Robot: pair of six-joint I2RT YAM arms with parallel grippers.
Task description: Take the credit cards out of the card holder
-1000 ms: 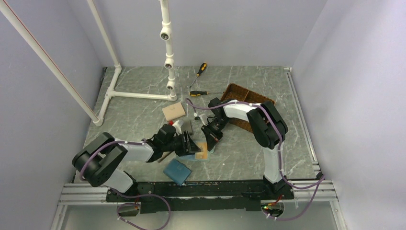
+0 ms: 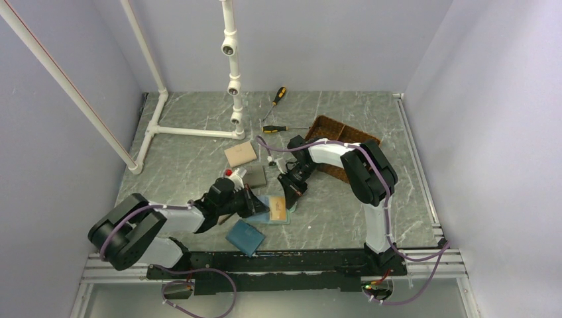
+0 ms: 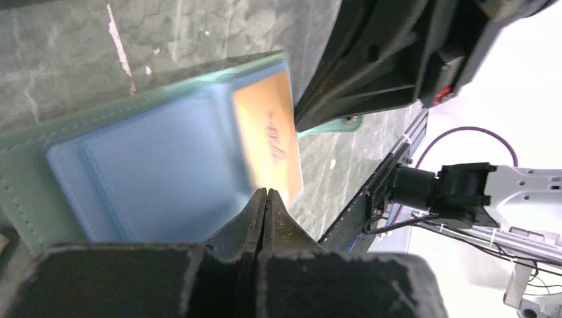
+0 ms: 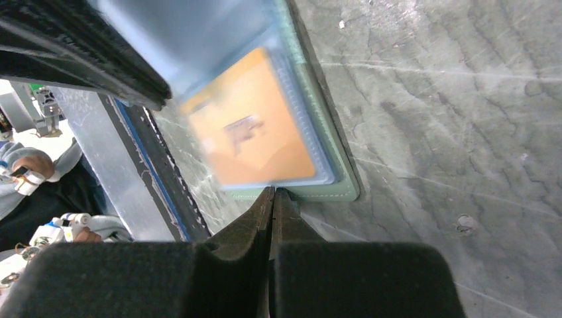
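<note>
The open card holder [image 4: 331,189], green outside with pale blue layers [image 3: 156,165], lies on the table with an orange card [image 4: 252,126] showing at one end [image 3: 272,126]. My left gripper is shut just over the blue part, nothing visible between its fingers; in the top view it sits left of the card [image 2: 278,209]. My right gripper is shut at the holder's card end, its tips at the edge; whether anything thin is between them is hard to tell.
A teal case [image 2: 245,236] lies in front, beige [image 2: 240,154] and grey [image 2: 254,176] ones behind. Two screwdrivers [image 2: 274,129] and a wicker basket [image 2: 351,132] are at the back. Bare table lies at front right.
My left gripper and arm have drawn back leftward from over the orange card, uncovering more of it. The right arm and the holder look unmoved.
</note>
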